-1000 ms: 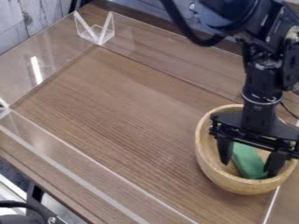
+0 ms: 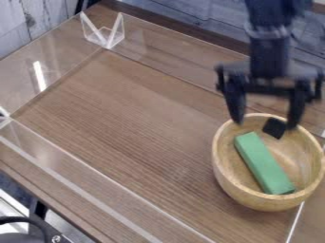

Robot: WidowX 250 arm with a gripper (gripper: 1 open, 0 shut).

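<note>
My gripper [image 2: 268, 102] hangs at the upper right, above a round wooden bowl [image 2: 233, 190] and raised clear of its floor, its dark fingers open and pointing down. A green oblong object [image 2: 264, 163] lies inside the bowl. A small dark item [image 2: 276, 127] is at the bowl's back right; I cannot tell what it is. Nothing shows held between the fingers.
The wooden table [image 2: 114, 133] is bare across its middle and left. A clear plastic bracket-like piece [image 2: 105, 33] stands at the back left. A dark cable loop [image 2: 26, 228] shows at the bottom left corner.
My gripper has risen from inside the bowl to above it, uncovering the green object, which still lies in the bowl.
</note>
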